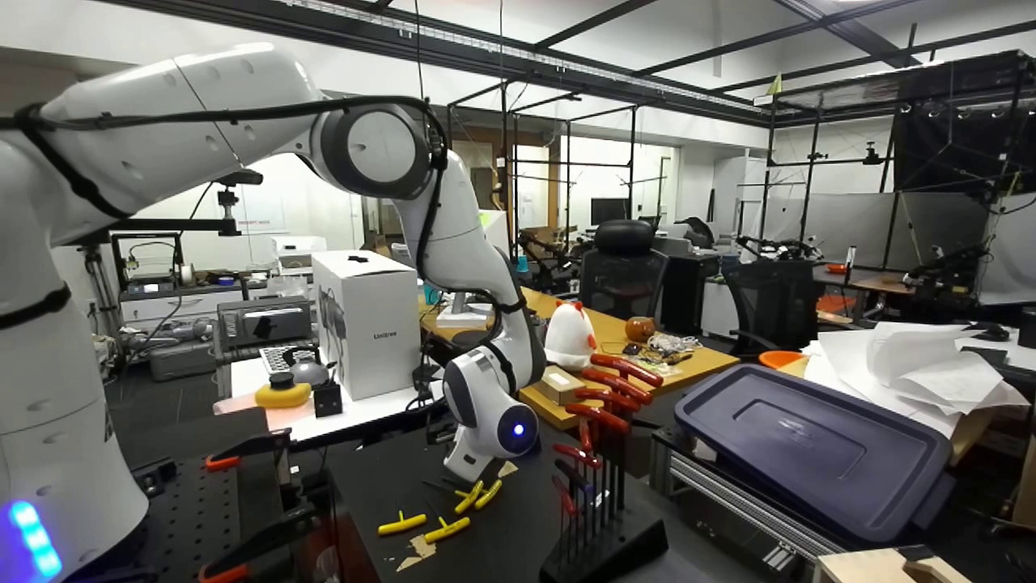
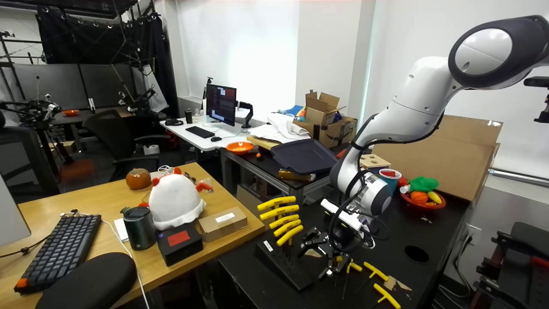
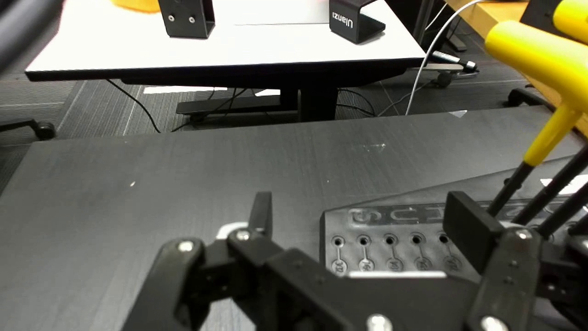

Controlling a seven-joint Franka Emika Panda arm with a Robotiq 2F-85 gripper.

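My gripper is open in the wrist view, with nothing held between its fingers. It hangs over the black tabletop (image 3: 182, 182), beside the black tool stand (image 3: 386, 214). Along the stand's near part runs a row of empty holes; upright T-handle hex keys with yellow grips (image 3: 543, 60) stand farther right. Exterior view 2 has the gripper (image 2: 320, 253) just right of the stand (image 2: 282, 265). Loose yellow T-handle keys (image 2: 375, 272) lie on the table nearby. In exterior view 1 the arm's wrist hides the fingers, and red handles (image 1: 602, 418) also show on the stand.
A red bowl (image 2: 423, 204) of toy food and a blue cup (image 2: 389, 178) stand at the table's far right. A wooden desk (image 2: 226, 177) adjoins the left side. The tabletop left of the stand is clear in the wrist view.
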